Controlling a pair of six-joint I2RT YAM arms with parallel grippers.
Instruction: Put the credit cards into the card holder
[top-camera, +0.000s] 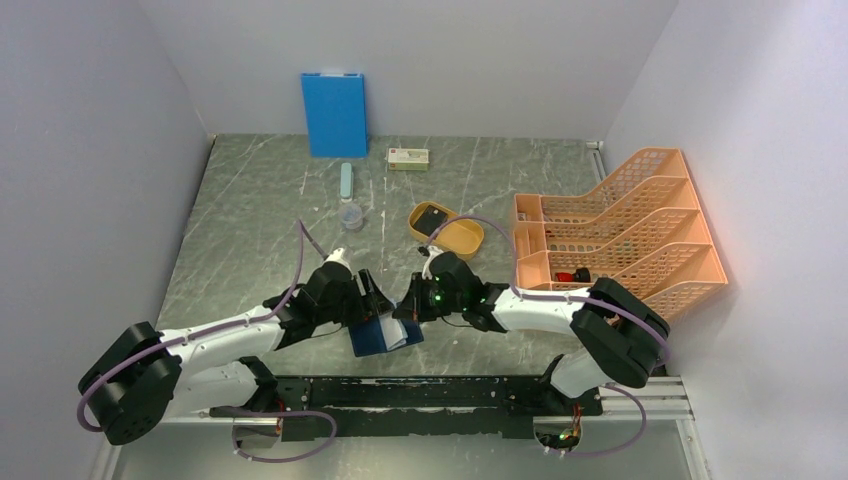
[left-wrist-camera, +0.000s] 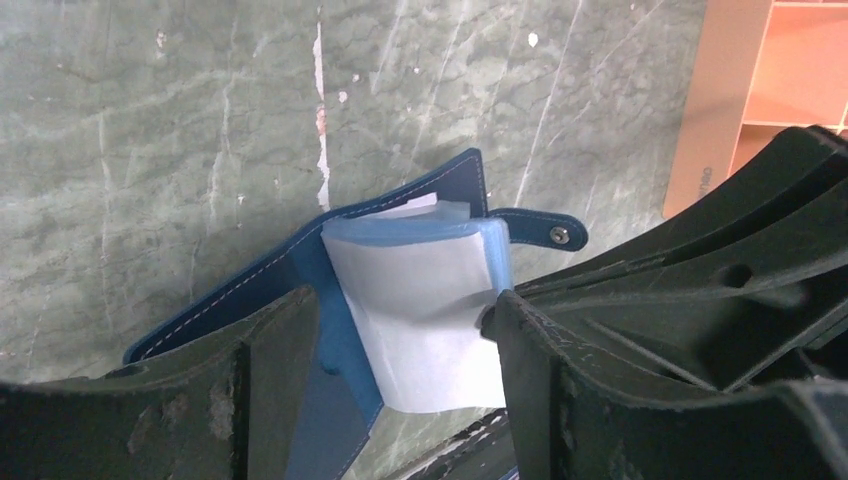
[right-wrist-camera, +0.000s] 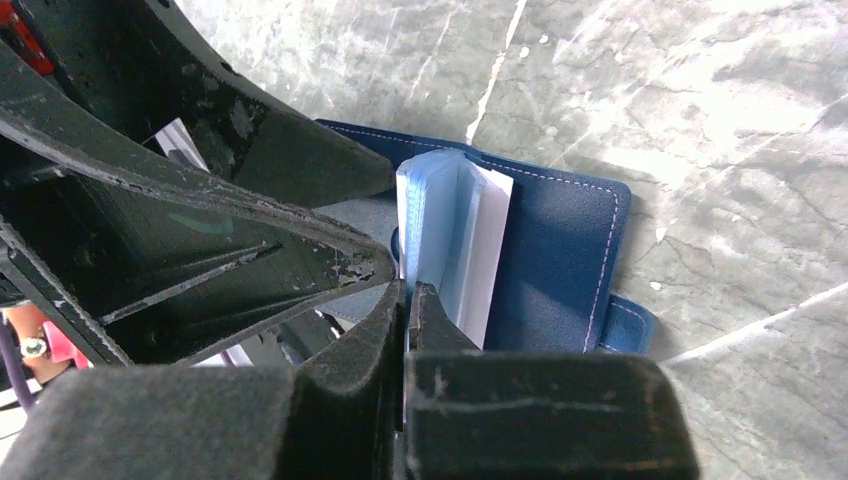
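Note:
The navy card holder (top-camera: 368, 340) lies open near the table's front, its pale sleeves (left-wrist-camera: 415, 300) standing up as a bundle. My left gripper is open, one finger on either side of that bundle in the left wrist view. From the other side, my right gripper is shut on the edge of the sleeves, a thin pale strip showing between its fingers. The left gripper's dark fingers (right-wrist-camera: 290, 165) reach in from the left there. A white edge (right-wrist-camera: 490, 250) shows beside the bluish sleeves; I cannot tell whether it is a card.
Behind the arms sits a yellow-orange basket (top-camera: 468, 246) with a dark item (top-camera: 431, 219) in it. An orange organizer (top-camera: 640, 225) fills the right side. A clear cup (top-camera: 350, 215), a small box (top-camera: 408, 160) and a blue panel (top-camera: 335, 115) stand farther back. The left table area is clear.

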